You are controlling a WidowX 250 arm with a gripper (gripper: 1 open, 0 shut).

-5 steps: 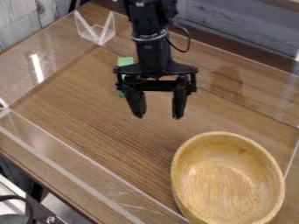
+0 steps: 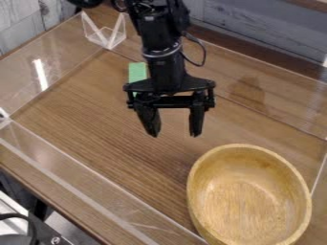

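The black gripper [image 2: 173, 122] hangs from the arm over the middle of the wooden surface, its two fingers apart and pointing down, with nothing visible between them. A green object [image 2: 137, 72] is partly hidden behind the arm, to its left. A large empty tan bowl [image 2: 250, 196] sits at the front right, below and to the right of the gripper.
A clear plastic holder [image 2: 105, 29] stands at the back left. Walls or raised edges border the wooden surface at the back. The left and middle of the surface are mostly clear. A black cable lies at the lower left corner.
The arm has shifted slightly, with its gripper body tilting a little and coming marginally lower in view. The bowl and green object have not moved.
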